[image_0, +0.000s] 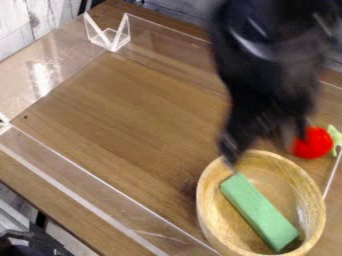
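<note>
My dark gripper (251, 135) hangs over the upper right of the view, heavily blurred, its lower end near the back rim of a round tan bowl (211, 200). A green rectangular block (261, 212) lies inside the bowl. I cannot make out the fingertips clearly or see whether anything is between them.
A red round object (313, 144) with a pale green piece beside it sits right of the gripper, behind the bowl. The wooden tabletop (120, 120) is clear on the left, bordered by transparent walls with a clear bracket (107, 35) at the back left.
</note>
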